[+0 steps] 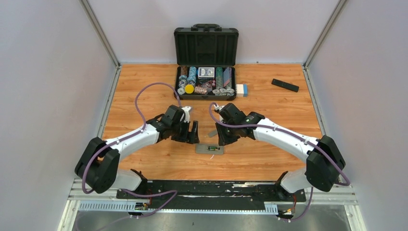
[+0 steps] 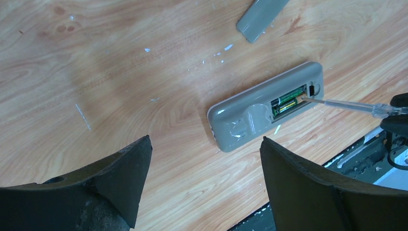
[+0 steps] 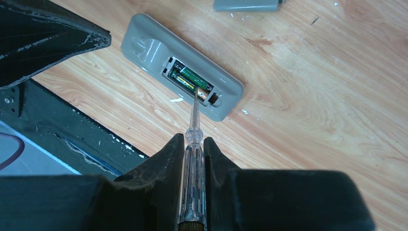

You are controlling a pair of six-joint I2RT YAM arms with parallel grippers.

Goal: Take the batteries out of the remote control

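Note:
The grey remote control (image 2: 235,120) lies on the table with its battery bay uncovered. Two green batteries (image 3: 187,77) sit side by side in that bay. My right gripper is shut on a clear-handled screwdriver (image 3: 195,115), whose tip reaches the battery ends at one end of the bay; whether it touches them I cannot tell. Left of the remote, my left gripper holds its fingers apart with nothing between them. The loose grey battery cover (image 2: 260,19) lies on the table beyond the remote.
A dark case (image 1: 206,96) of poker chips stands lid-up at the back, a white and blue box (image 1: 242,90) beside it. A black bar-shaped object (image 1: 285,85) lies at the back right. Small white scraps dot the wood. Table to both sides is free.

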